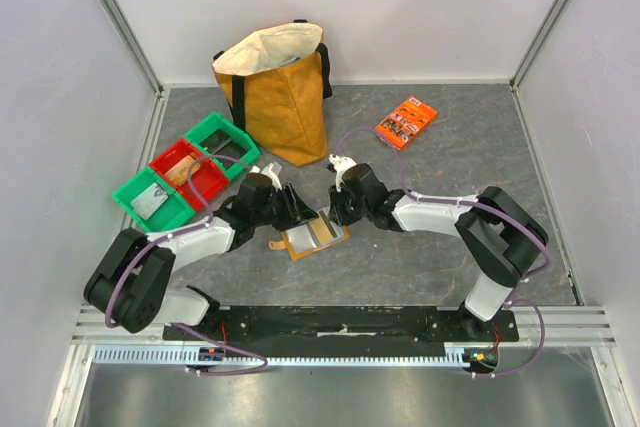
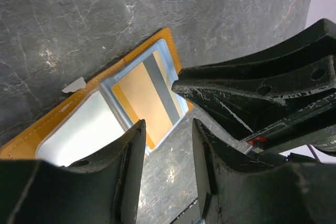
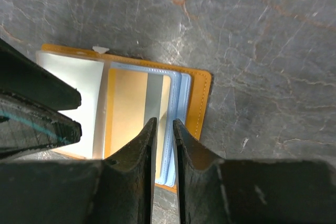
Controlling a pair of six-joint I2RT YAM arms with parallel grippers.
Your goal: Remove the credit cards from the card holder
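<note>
The tan card holder point(image 1: 318, 236) lies spread on the table between both arms. A striped beige, yellow and grey card face point(image 2: 143, 94) shows in a clear blue-edged sleeve; a blank white panel point(image 2: 84, 132) is beside it. My left gripper stands open above the striped half, nothing between its fingers. Over the stacked sleeve edges at the holder's right end, my right gripper is slightly open with a narrow gap. Whether its fingertips touch the sleeves, I cannot tell.
Red and green trays point(image 1: 188, 175) stand at the left, with items in several compartments. A mustard bag point(image 1: 283, 97) is at the back, an orange packet point(image 1: 406, 121) at the back right. Free table lies right of the holder. Both grippers are very close together.
</note>
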